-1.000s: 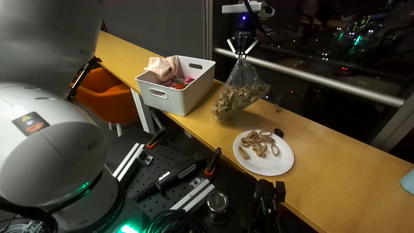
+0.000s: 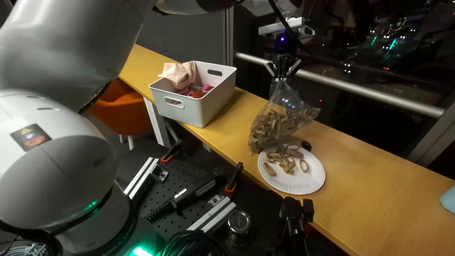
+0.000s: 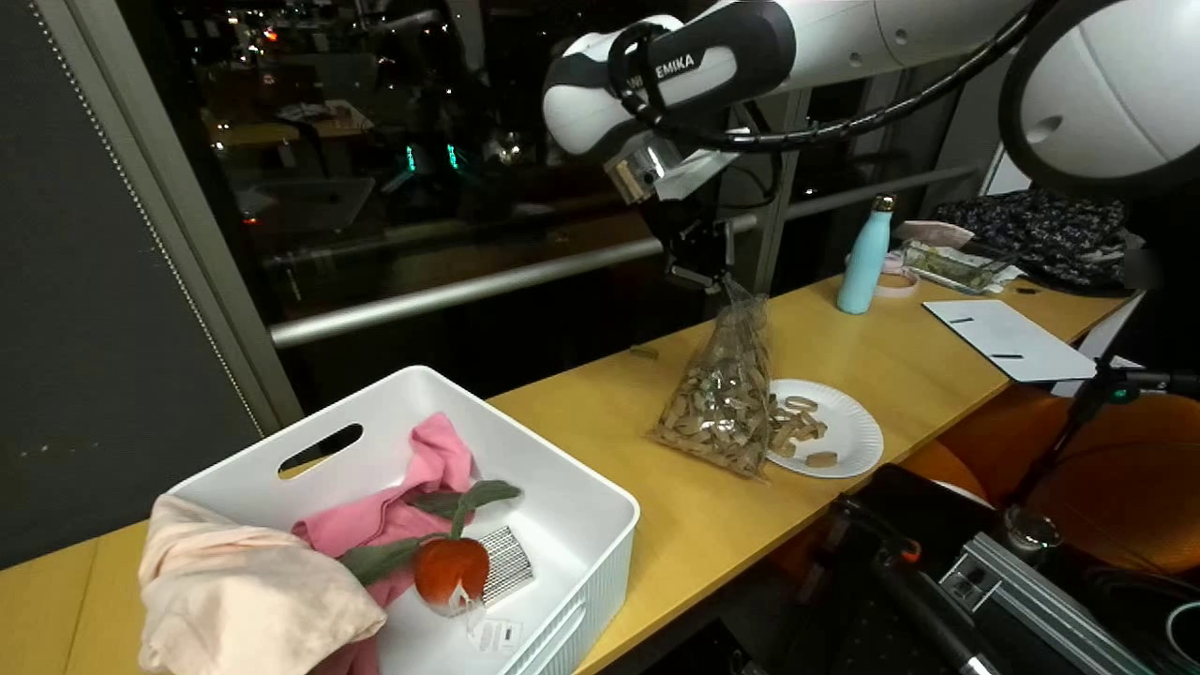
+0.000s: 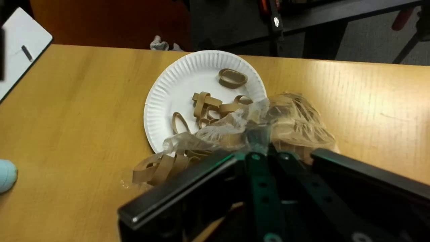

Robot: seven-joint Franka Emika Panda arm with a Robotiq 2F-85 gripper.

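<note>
From my gripper [image 2: 280, 76] hangs a clear plastic bag [image 2: 281, 117] full of brown rubber bands, its gathered top pinched in the shut fingers. In exterior view 2 the bag [image 3: 726, 394] slants beside the white paper plate [image 3: 861, 433], its lower end close to the table; whether it touches cannot be told. Several brown bands [image 4: 201, 105] lie loose on the plate [image 4: 161, 101]. The wrist view looks down over the shut gripper, with the bag spreading to both sides beneath it and covering the plate's near edge.
A white bin [image 3: 562, 472] holding cloths and a plush item stands at the table's other end. A small dark object [image 2: 306, 145] lies behind the plate. Farther along are a blue bottle [image 3: 865, 259] and a whiteboard [image 3: 1012, 337]. Window rail [image 2: 362, 91] runs behind the table.
My gripper and the hanging bag have moved right and lower in exterior view 1, from near the bin to the plate. The plate has shifted very slightly to the right.
</note>
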